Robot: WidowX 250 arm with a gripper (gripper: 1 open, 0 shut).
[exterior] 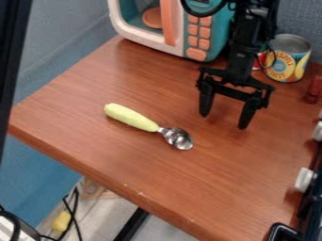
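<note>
A black gripper hangs over the wooden table at the right of centre, fingers pointing down and spread apart with nothing between them. To its lower left lies a spoon-like scoop with a pale yellow handle and a steel bowl, apart from the gripper.
A teal toy microwave stands at the back, beside a can and a small red bottle. Black hardware lines the right edge. The table's left and front are mostly clear.
</note>
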